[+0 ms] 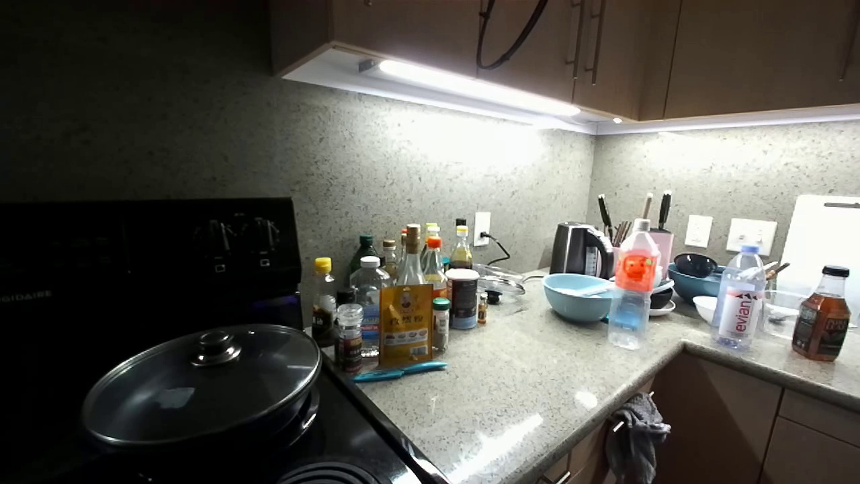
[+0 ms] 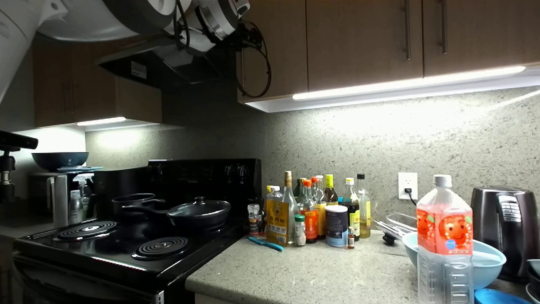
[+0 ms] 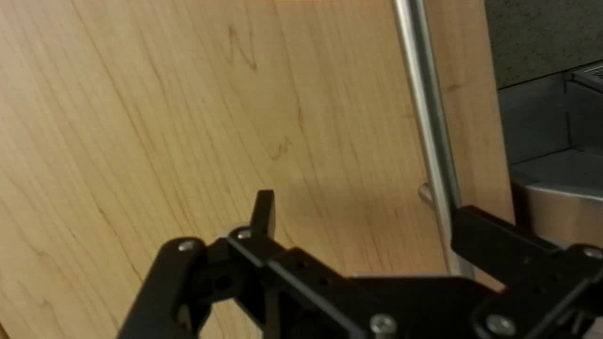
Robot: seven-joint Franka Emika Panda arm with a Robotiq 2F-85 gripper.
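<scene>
In the wrist view my gripper stands open in front of a pale wooden cabinet door (image 3: 226,113). A long metal bar handle (image 3: 427,101) runs down the door near its right edge. Its lower end passes between the fingers, right beside the right finger (image 3: 486,240); I cannot tell whether they touch. The left finger (image 3: 263,214) is well apart from the bar, over bare wood. Exterior view 2 has the arm (image 2: 212,20) raised at the upper cabinets, its dark end near the leftmost door (image 2: 278,55).
Beneath the cabinets, several bottles (image 2: 309,207) crowd the counter (image 2: 314,273) beside the stove. A lidded pan (image 2: 200,215) rests on the stove. A large plastic bottle (image 2: 445,243), a blue bowl (image 1: 576,298) and a kettle (image 1: 576,250) stand farther along. The counter's front middle is free.
</scene>
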